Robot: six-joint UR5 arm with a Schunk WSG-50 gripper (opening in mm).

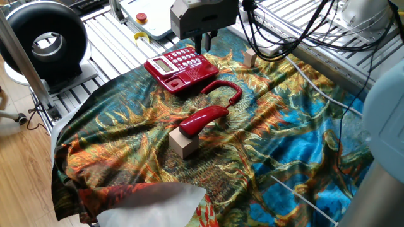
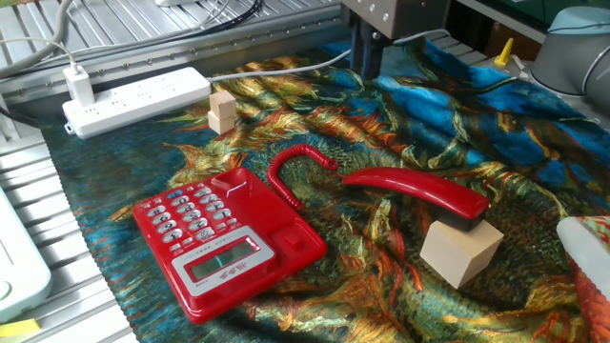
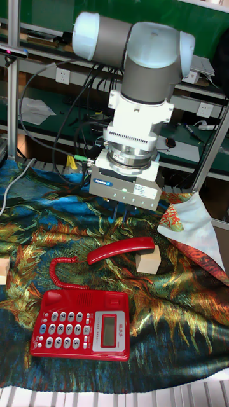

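Observation:
A red desk telephone (image 2: pixel 229 243) lies on the patterned cloth, keypad and display facing up. Its red handset (image 2: pixel 419 189) is off the cradle, one end propped on a wooden block (image 2: pixel 460 252). A coiled red cord (image 2: pixel 284 171) joins handset and phone. My gripper (image 3: pixel 120 215) points downward above the cloth, behind the handset in exterior view 3 and apart from it. Its fingers hang close together, and nothing shows held between them. How far they are parted is too small to make out.
Small wooden blocks (image 2: pixel 221 112) stand near a white power strip (image 2: pixel 138 101) with a plug in it. At one cloth edge a folded corner (image 3: pixel 193 224) shows its white underside. Black cables (image 1: pixel 278 44) hang beside the arm. Rumpled cloth lies free around the handset.

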